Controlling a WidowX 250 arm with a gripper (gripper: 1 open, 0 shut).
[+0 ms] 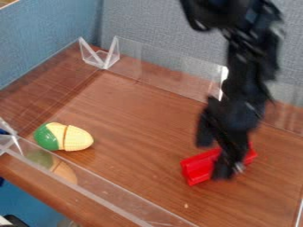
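My black gripper (225, 142), blurred by motion, is low on the right, open, with its fingers at a red block lying on the wooden floor of the workspace. The gripper hides part of the block; whether the fingers touch it is unclear. A green and pale yellow oval object (62, 136) lies at the left, apart from the gripper.
Clear low walls with clear brackets (99, 55) edge the wooden surface (130, 115). The middle of the surface is clear. A grey panel (154, 27) stands behind and a blue one at the left.
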